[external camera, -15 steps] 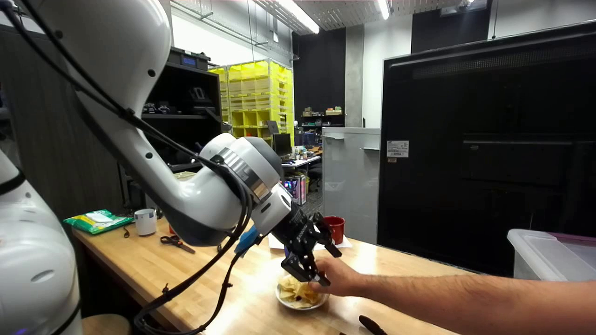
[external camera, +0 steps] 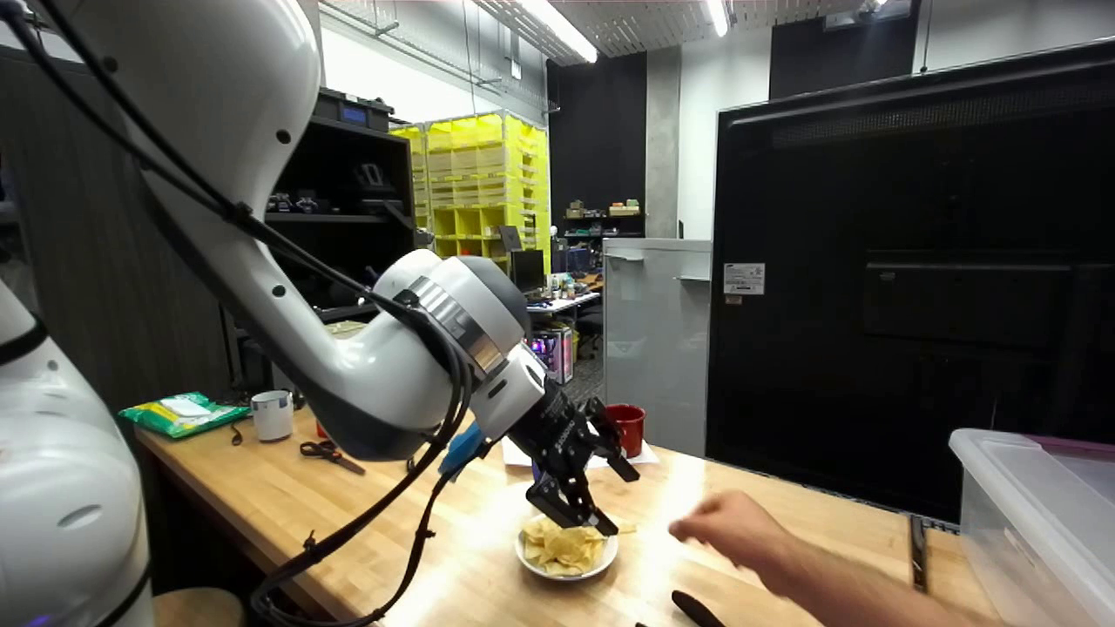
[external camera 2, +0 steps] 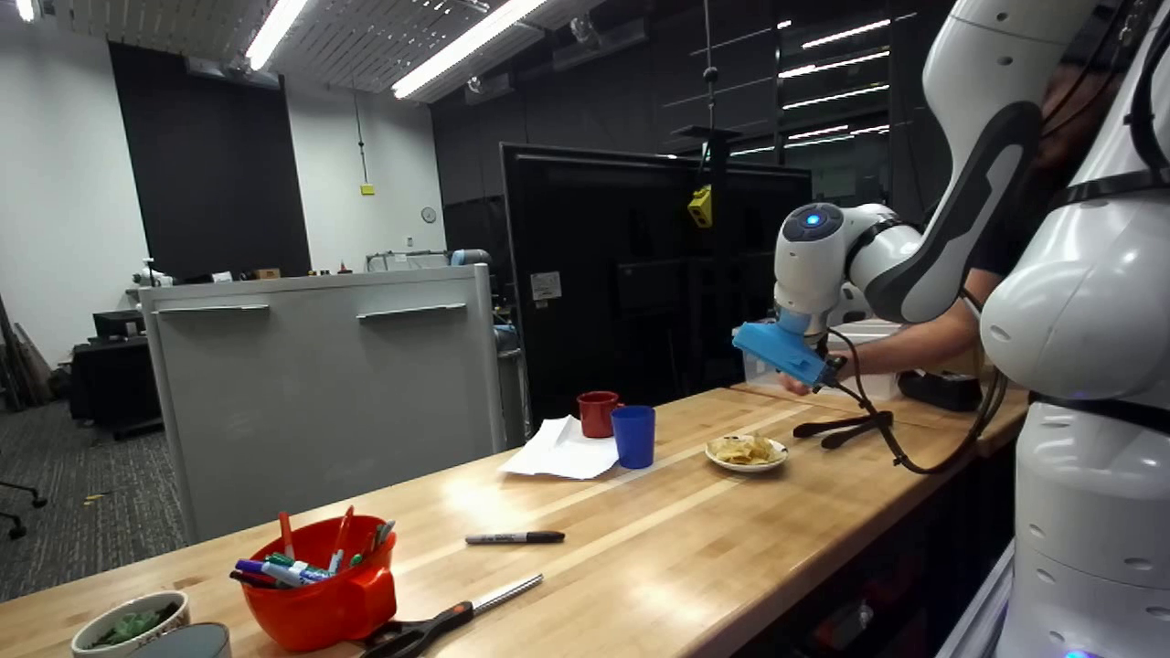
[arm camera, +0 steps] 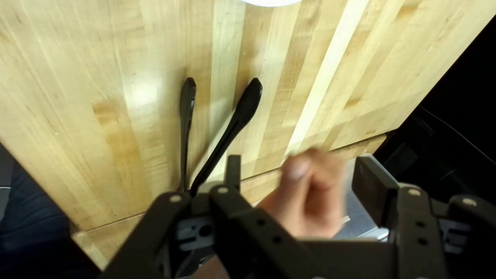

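Observation:
My gripper [external camera: 617, 502] hangs open above the table, its fingers wide apart and nothing held between them. In exterior view 1 the white plate of chips [external camera: 565, 545] sits just below and behind it. Only a sliver of the plate's rim [arm camera: 272, 2] enters the wrist view at the top. A person's hand [external camera: 732, 522] is loosely closed over the table, to the right of the plate; the wrist view has the hand [arm camera: 311, 190] blurred, beyond the gap between my fingertips. Black tongs [arm camera: 232, 125] lie spread on the wood, their joined end hidden behind my left finger.
A blue cup [external camera 2: 633, 437] and a red mug [external camera 2: 598, 413] stand near the plate, by white paper [external camera 2: 559, 450]. Farther off are a marker [external camera 2: 515, 537], scissors [external camera 2: 439, 631] and a red pen holder [external camera 2: 329, 592]. A clear bin [external camera: 1030, 522] stands at the right.
The person's hand has pulled back from the chips, away to the right. A chip now sticks out over the plate's right rim. My arm and open gripper look unmoved.

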